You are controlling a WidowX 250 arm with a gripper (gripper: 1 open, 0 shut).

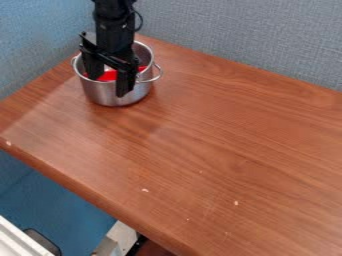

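A steel pot (122, 98) with wire handles stands at the back left of the wooden table. My black gripper (104, 78) reaches down into it from above, one finger inside the rim and the other in front of the pot's near wall. Something red (107, 75) lies in the pot, partly hidden behind the fingers. Whether the fingers hold anything is unclear.
The wooden table (227, 150) is bare to the right and in front of the pot. Grey padded walls rise behind and to the left. A white object (20, 243) sits below the table at the lower left.
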